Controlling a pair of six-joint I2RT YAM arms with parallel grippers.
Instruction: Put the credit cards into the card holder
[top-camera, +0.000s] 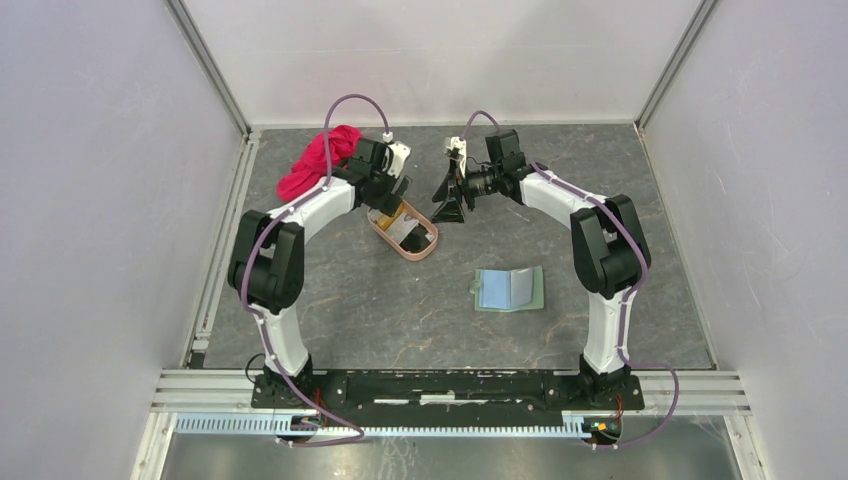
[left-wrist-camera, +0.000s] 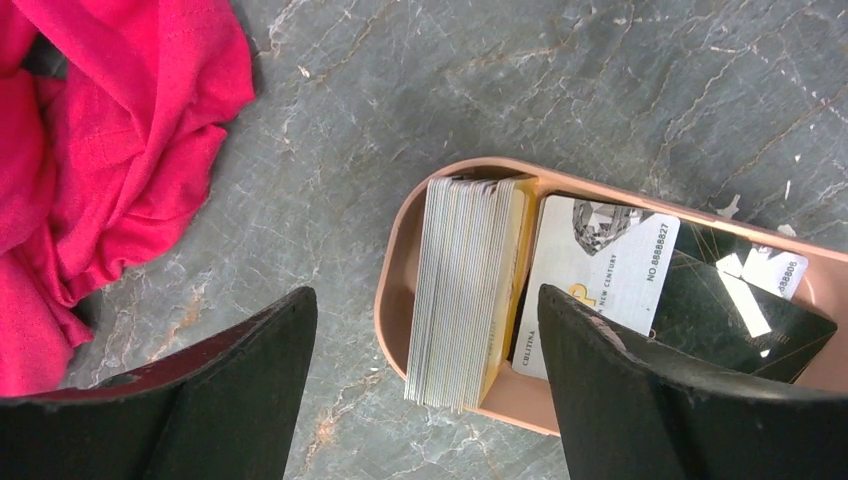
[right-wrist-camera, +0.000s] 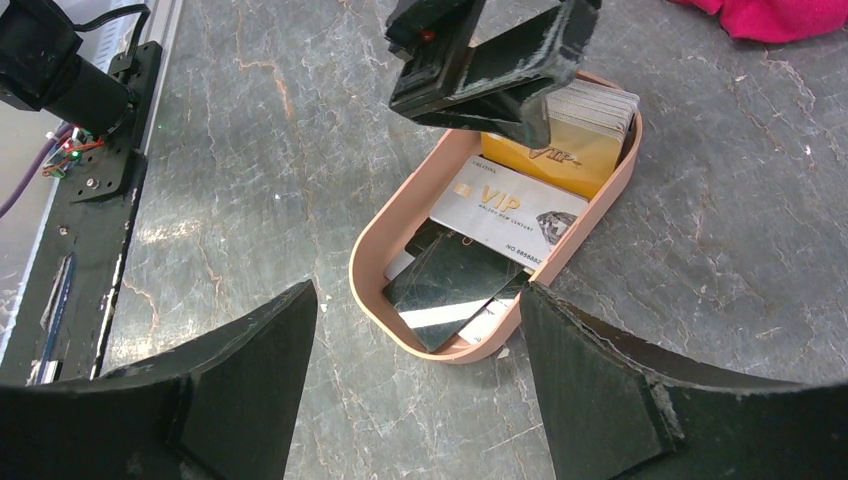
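Note:
A pink oval holder (top-camera: 420, 253) lies centre-left, holding an upright stack of pale-edged cards (left-wrist-camera: 460, 290) with a yellow face (right-wrist-camera: 545, 155) at one end, plus a white VIP card (right-wrist-camera: 505, 210) and dark cards (right-wrist-camera: 450, 290) lying flat. My left gripper (top-camera: 395, 200) is open above the stack, nothing between its fingers. My right gripper (top-camera: 448, 205) stands open just right of the holder, also empty.
A red cloth (top-camera: 310, 170) lies at the back left. A green-edged pad with a blue booklet (top-camera: 494, 289) lies at front right. The table in front of the holder is clear.

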